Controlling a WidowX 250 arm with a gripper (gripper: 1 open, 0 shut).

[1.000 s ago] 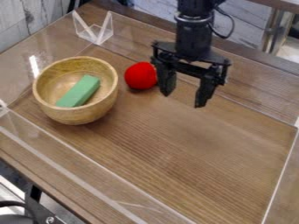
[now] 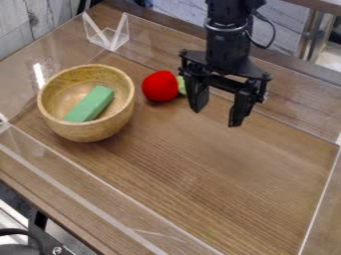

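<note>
My black gripper [image 2: 217, 100] hangs over the back middle of the wooden table, its two fingers spread wide apart, with nothing seen between them. Just left of it lies a red round object [image 2: 160, 86], with a green object [image 2: 185, 86] behind, partly hidden by the gripper. At the left a wooden bowl [image 2: 115, 122] holds a green block [image 2: 90, 104].
A small white wire-like holder [image 2: 107, 32] stands at the back left. The front and right of the table [image 2: 226, 189] are clear. A dark cable or object shows at the bottom left edge.
My gripper has shifted slightly right and the green object behind it shows a little differently. The bowl and red object stay in place.
</note>
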